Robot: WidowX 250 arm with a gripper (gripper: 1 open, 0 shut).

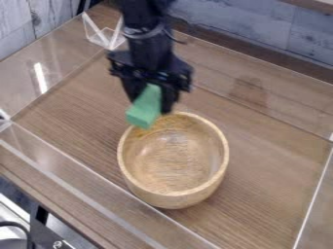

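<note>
My gripper (pixel 150 83) is blurred in the upper middle, shut on a light green block (pixel 147 105). The block is held over the upper left rim of a round tan bowl (pixel 205 156) that sits on the wooden table and shows an empty floor where visible.
The wooden table (pixel 72 131) is clear to the left and right of the bowl. A blue-grey plank wall (pixel 260 39) runs along the back, and a clear plastic strip lies along the left edge.
</note>
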